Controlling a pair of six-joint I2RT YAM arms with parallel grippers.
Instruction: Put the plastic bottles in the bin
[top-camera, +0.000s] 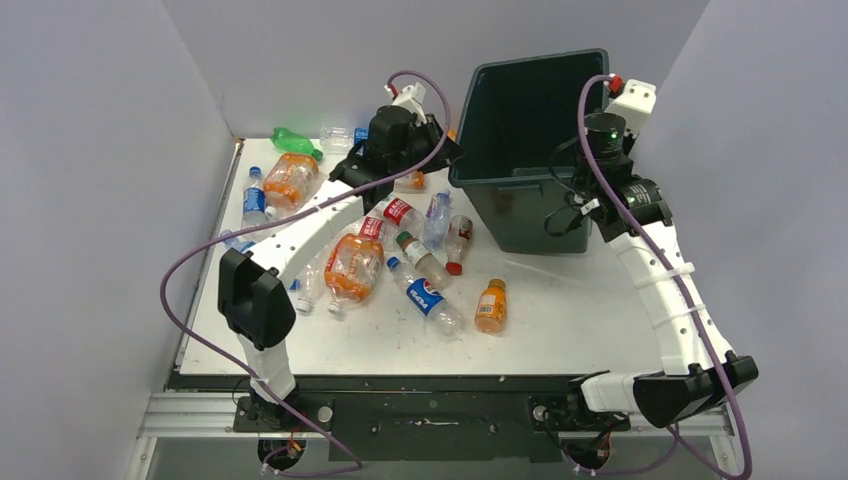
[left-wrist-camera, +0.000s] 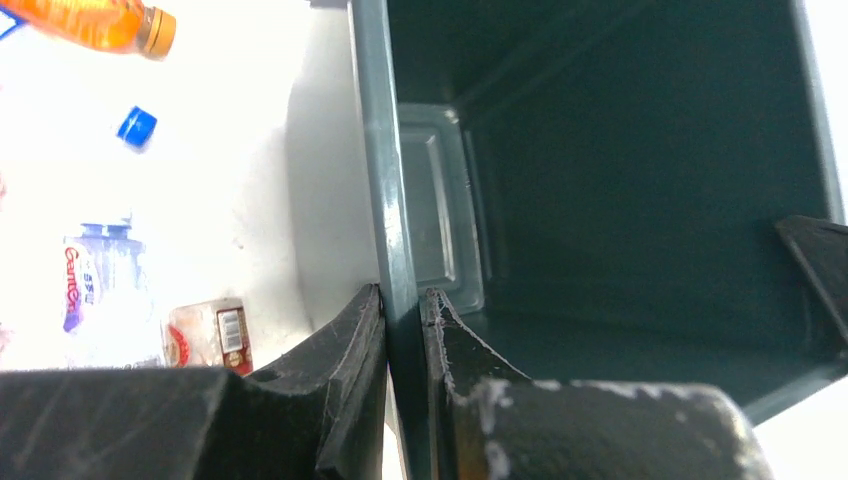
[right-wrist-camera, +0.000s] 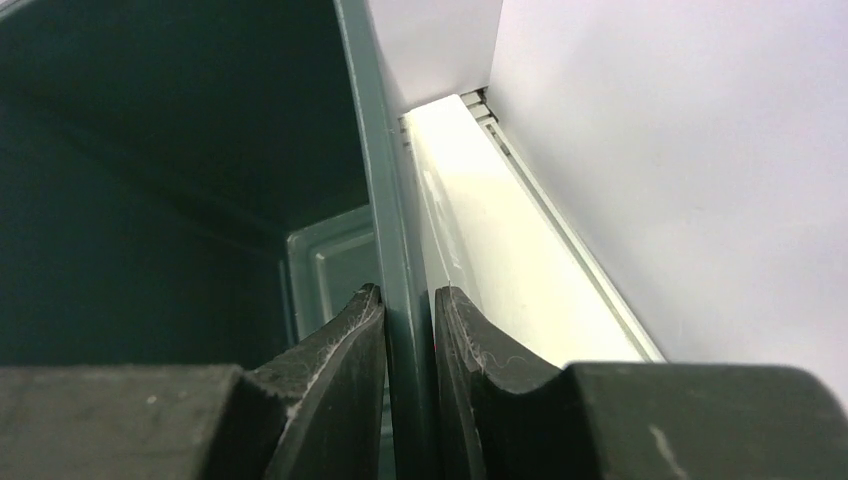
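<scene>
The dark green bin is tilted to the left at the back right, open and empty as far as the wrist views show. My left gripper is shut on its left rim, and my right gripper is shut on its right rim. Plastic bottles lie over the left and middle of the table: a green one, a Pepsi bottle, an orange juice bottle, a red-capped brown-labelled one, and several others, some crumpled.
The white table is clear at the front right. Grey walls close in the back and both sides. Purple cables loop over both arms.
</scene>
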